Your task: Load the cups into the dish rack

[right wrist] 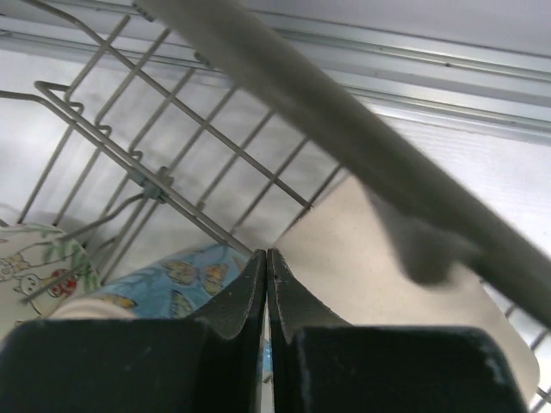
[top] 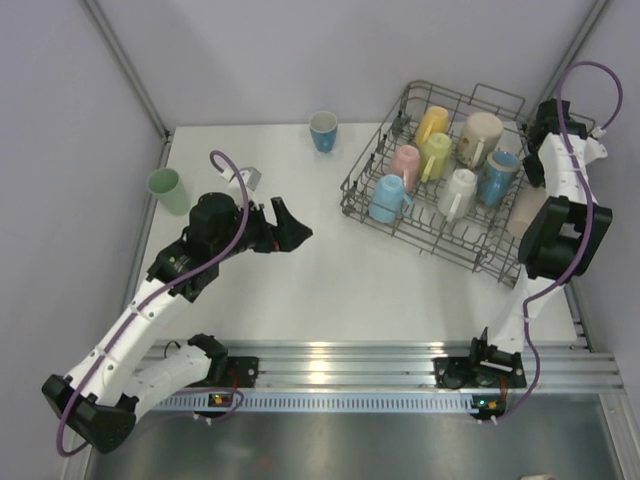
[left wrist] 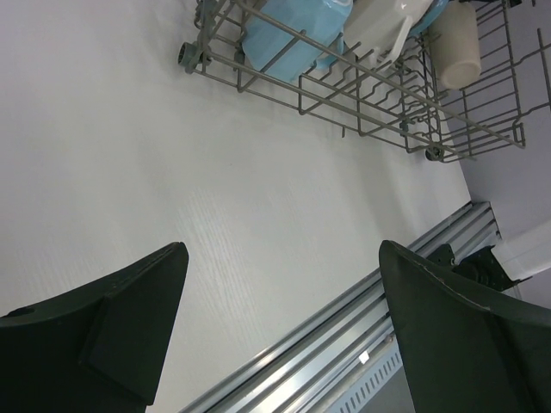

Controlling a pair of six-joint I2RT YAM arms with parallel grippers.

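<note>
The wire dish rack (top: 425,240) holds several cups, among them a yellow cup (top: 432,124), a pink cup (top: 404,163), a light blue cup (top: 387,199) and a white cup (top: 458,193). A beige cup (right wrist: 387,267) lies at the rack's right end, partly behind my right arm from above. My right gripper is over that end, shut, with nothing visible between its fingers. Open and empty, my left gripper (top: 286,230) hovers above the table left of the rack. A green cup (top: 168,190) and a blue cup (top: 323,132) stand on the table.
Bare white table (top: 340,290) stretches in front of and left of the rack. Walls close in behind and to the right. A thick rack bar (right wrist: 344,120) crosses close before the right wrist camera. Metal rails (top: 350,365) run along the front edge.
</note>
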